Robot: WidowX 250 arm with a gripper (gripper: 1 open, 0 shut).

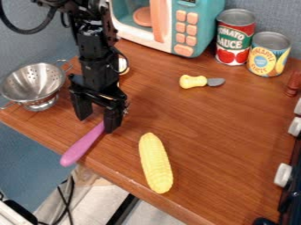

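My black gripper (97, 112) is low over the left part of the wooden table, just above a pink-handled utensil (83, 144) whose handle reaches past the table's near edge. The utensil's head is mostly hidden behind the gripper. Whether the fingers are open or closed on it is unclear. A yellow corn cob (156, 162) lies to the right. A steel colander (31, 85) sits at the left edge, and a small yellow-handled tool (200, 81) lies toward the back.
At the back stand a toy microwave (177, 25), a tomato can (234, 39) and a second can (268, 55). A black appliance lines the right edge. The middle of the table (217, 132) is clear.
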